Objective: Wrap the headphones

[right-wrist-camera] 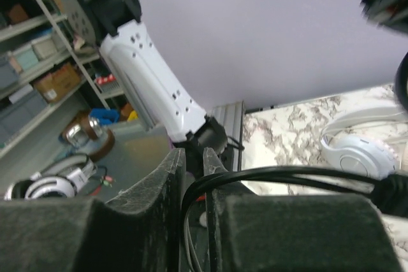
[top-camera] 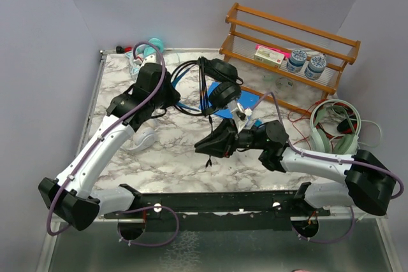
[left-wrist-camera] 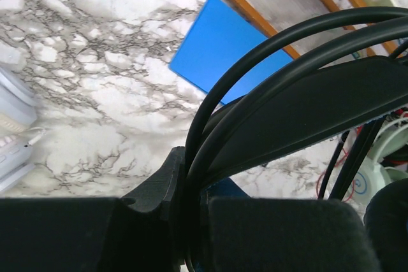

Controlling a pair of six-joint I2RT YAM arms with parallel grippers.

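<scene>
Black headphones (top-camera: 222,93) with looped cable hang above the table, my left gripper (top-camera: 169,99) shut on their band and cable, as the left wrist view (left-wrist-camera: 185,208) also shows. Below them my right gripper (top-camera: 203,147) faces left, with the dangling cable at its fingertips. In the right wrist view a thin black cable runs between and over the fingers; whether they grip it I cannot tell.
A blue pad (left-wrist-camera: 223,42) lies under the headphones. White headphones (top-camera: 141,139) lie at left. A wooden rack (top-camera: 287,23) with tubs stands at back right; tangled green headphones (top-camera: 344,144) lie at right. The front centre is clear.
</scene>
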